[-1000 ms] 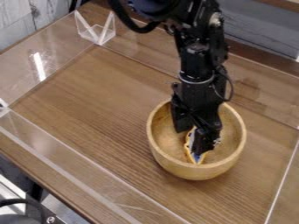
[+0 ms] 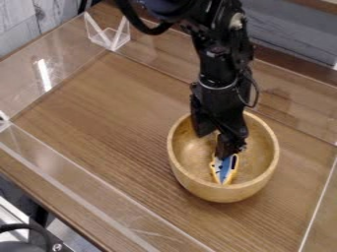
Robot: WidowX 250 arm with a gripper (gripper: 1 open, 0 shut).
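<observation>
A tan bowl (image 2: 190,176) stands on the wooden table in the camera view. Inside it, near the front middle, lies a small object (image 2: 224,169) in blue and white with some yellow. My black gripper (image 2: 214,132) hangs from above over the back part of the bowl, close above the small object. The dark fingers blend together, and some reach down into the bowl near the object's upper end; whether they touch it is unclear.
A clear plastic container (image 2: 108,31) sits at the back left. The left half of the table (image 2: 93,128) is otherwise bare. Dark cables lie at the lower left corner.
The gripper has risen and shifted slightly left from deeper in the bowl, uncovering more of the small blue and white object, which remains in the bowl.
</observation>
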